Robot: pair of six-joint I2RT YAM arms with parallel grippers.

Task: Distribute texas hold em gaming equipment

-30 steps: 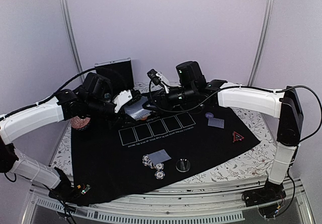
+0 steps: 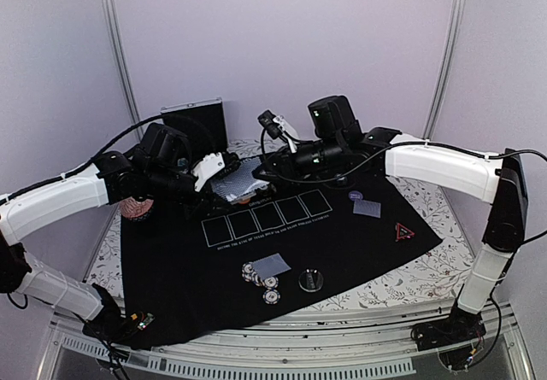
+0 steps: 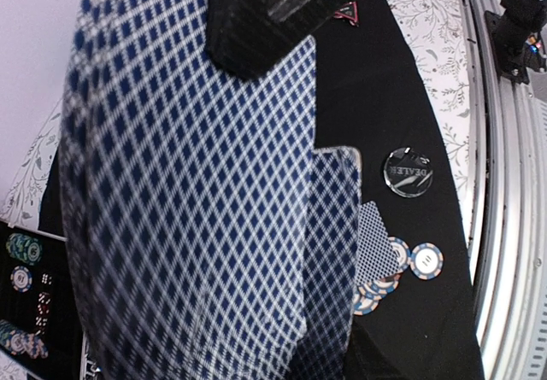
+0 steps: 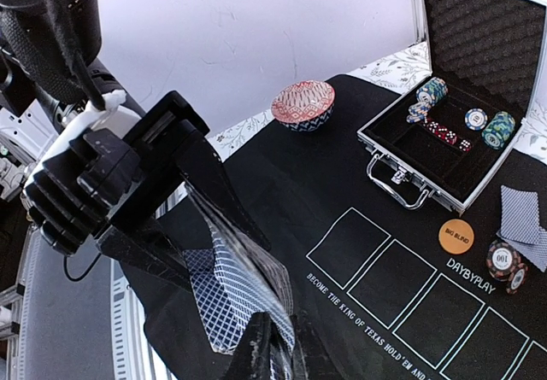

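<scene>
Blue-backed playing cards [image 2: 238, 180] hang between my two grippers above the far part of the mat. My right gripper is shut on the end of these cards, and one of its fingers [image 3: 248, 43] lies across their backs. Around the other end, the fingers of my left gripper stand apart, with a gap wider than the cards. One card [image 3: 333, 260] is fanned out from the bundle. Exact contact at the left fingers is partly hidden. On the mat lie a card pair [image 2: 271, 266], chips [image 2: 271, 296] and the dealer button [image 2: 311, 280].
An open chip case [image 4: 453, 132] and a patterned bowl [image 4: 303, 102] stand at the far left. More cards [image 2: 367, 208] and a red triangle [image 2: 403, 231] lie on the right. An orange big blind button [image 4: 456, 236] lies beside the card boxes. The front-left mat [image 2: 179, 286] is clear.
My right gripper has shifted a little to the right, and more of the cards shows between the two grippers. The left arm looks unmoved; the things on the mat are unchanged.
</scene>
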